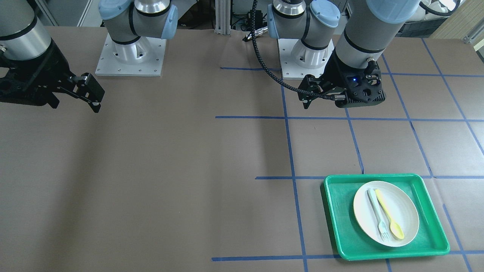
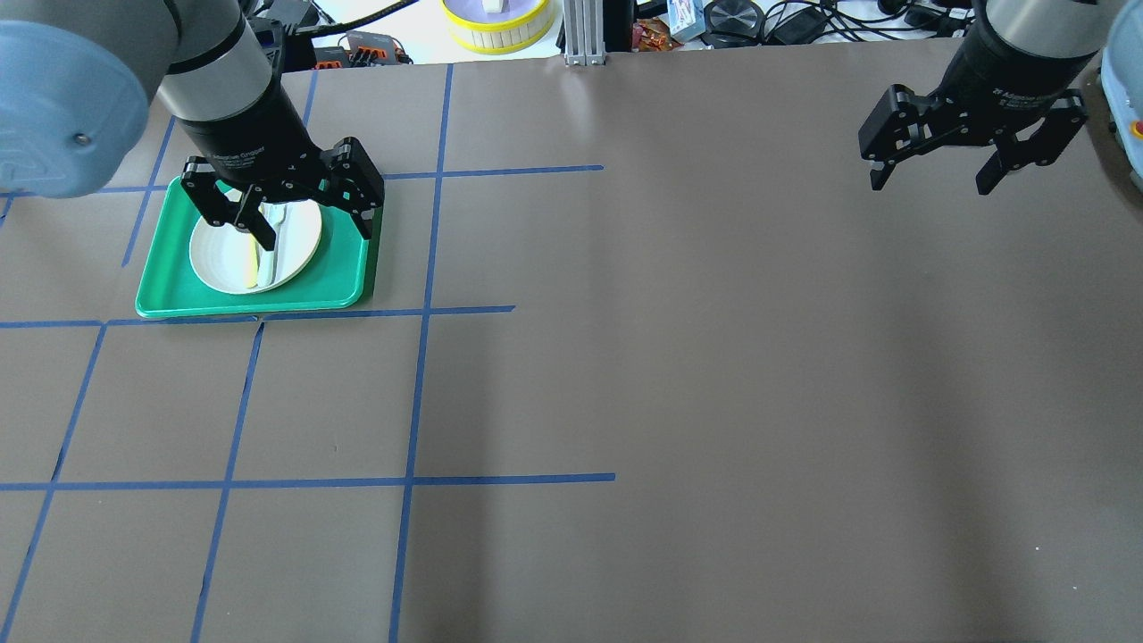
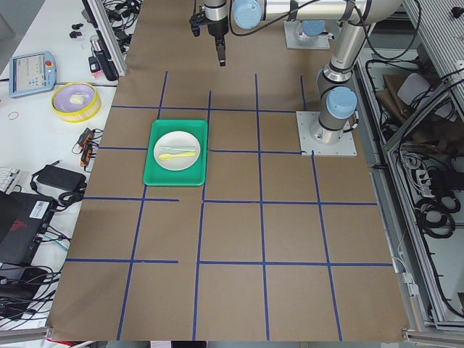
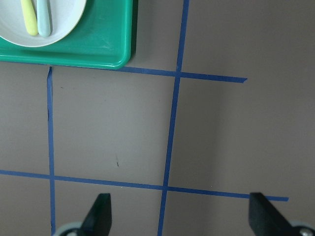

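Note:
A green tray (image 1: 338, 217) (image 3: 152, 174) holds a white plate (image 1: 367, 217) (image 4: 59, 24), on which lie a pale mint fork (image 1: 379, 213) (image 4: 43, 19) and a pale yellow spoon (image 1: 394, 226) (image 4: 29, 17), side by side. My gripper (image 2: 312, 237) is up above the table, open and empty; in the top view it overlaps the tray, while in the wrist view the tray sits at the upper left, beyond the fingers.
A second arm's gripper (image 2: 930, 186) hangs at the other side. The taped tabletop (image 2: 696, 375) is mostly clear. Cables, a yellow tape roll (image 3: 76, 112) and devices lie on a white side surface beyond the table's edge.

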